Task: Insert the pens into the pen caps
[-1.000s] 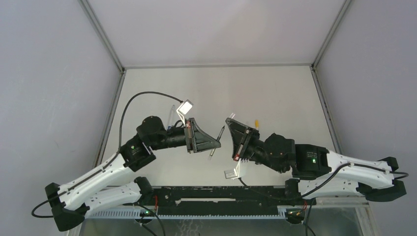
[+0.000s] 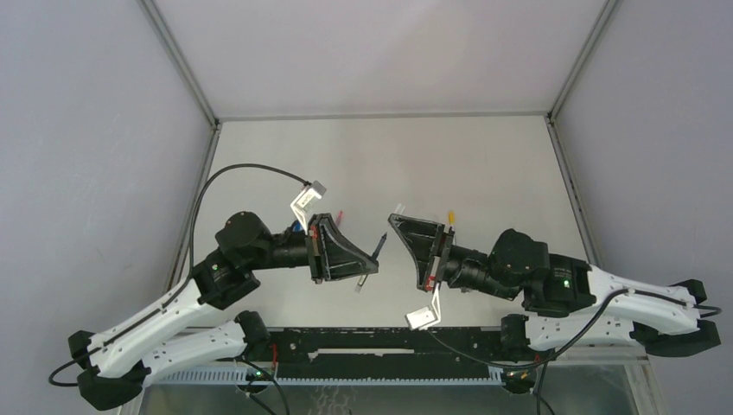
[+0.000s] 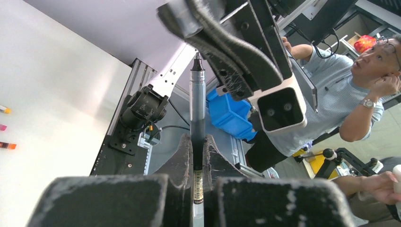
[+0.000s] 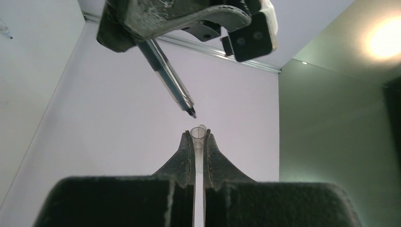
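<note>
My left gripper is shut on a grey pen point(image 3: 197, 109), held tip-up in the left wrist view; in the top view it point(image 2: 380, 242) crosses that gripper's fingertips point(image 2: 372, 264). My right gripper is shut on a clear pen cap point(image 4: 198, 135), whose round opening shows between its fingertips. In the right wrist view the pen point(image 4: 170, 80) slants down with its tip point(image 4: 191, 112) just above the cap's opening, apart from it.
More pens or caps lie on the white table point(image 2: 385, 156): orange point(image 3: 8, 145), pink point(image 3: 2, 127) and yellow point(image 2: 451, 218), partly hidden by the arms. The back of the table is clear.
Earlier, the left arm shifted a little left.
</note>
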